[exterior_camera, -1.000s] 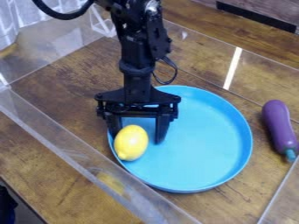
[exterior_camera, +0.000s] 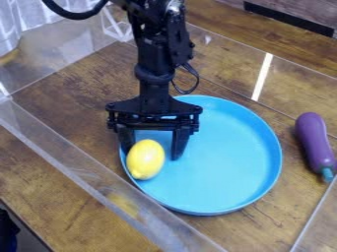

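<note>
A yellow lemon-like object lies in the left part of a round blue plate. The black gripper is low over the plate's left side, just behind the yellow object, with its fingers spread to either side. Whether they touch it is hard to tell.
A purple eggplant lies on the wooden table to the right of the plate. Clear plastic walls run along the left and front. The back of the table is clear.
The gripper, the plate and the yellow object have shifted very slightly to the left; otherwise the scene looks much the same.
</note>
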